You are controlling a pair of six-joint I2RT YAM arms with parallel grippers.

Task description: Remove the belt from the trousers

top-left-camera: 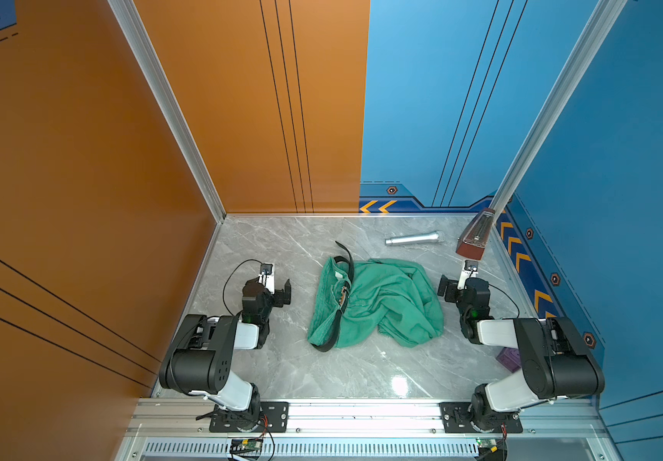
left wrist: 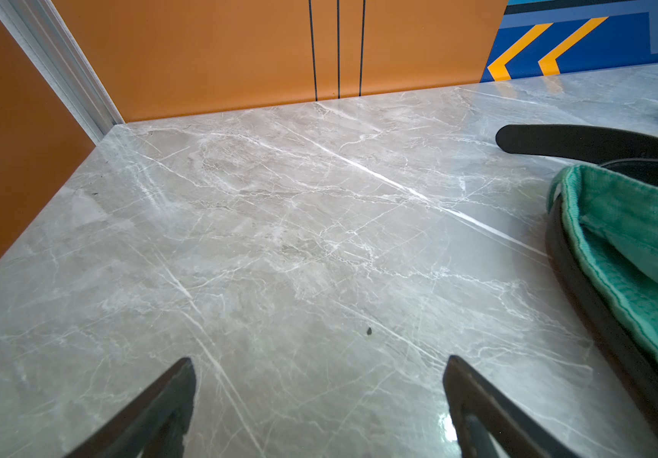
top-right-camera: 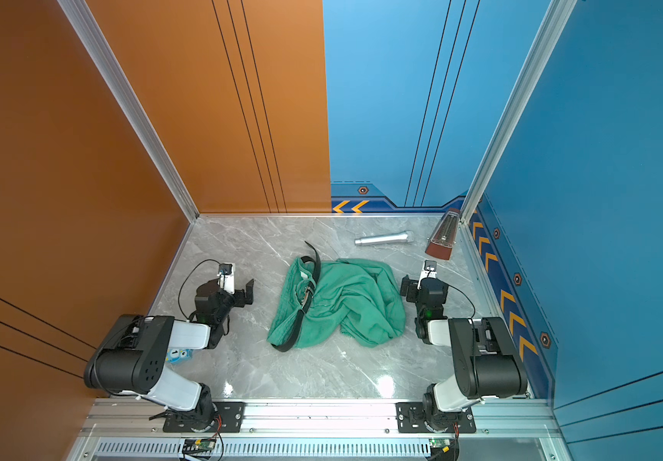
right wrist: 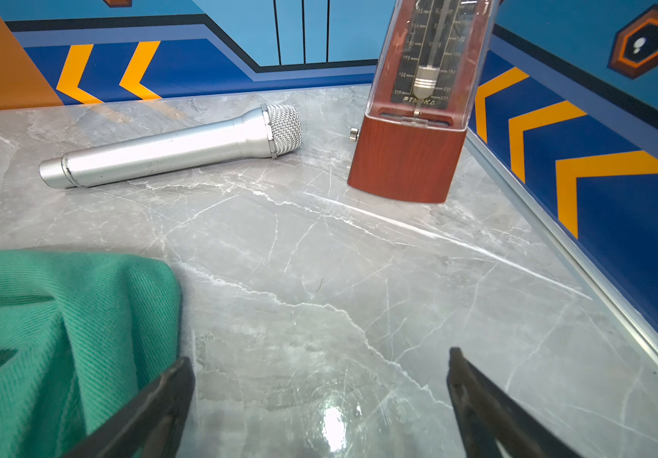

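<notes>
Green trousers [top-left-camera: 392, 303] lie crumpled in the middle of the grey table, with a black belt [top-left-camera: 331, 330] along their left, waistband end, its buckle near the middle and its loose tail sticking out toward the back. In the left wrist view the belt tail [left wrist: 557, 141] and waistband [left wrist: 618, 267] are at the right. My left gripper is open and empty, left of the trousers. My right gripper is open and empty, just right of the trousers, whose folded edge [right wrist: 100, 320] shows beside it.
A silver microphone [right wrist: 161, 151] lies at the back right, beside a wooden metronome [right wrist: 401, 160] in the corner. Bare table [top-left-camera: 262, 238] is free at the back left and along the front. Walls enclose the sides and back.
</notes>
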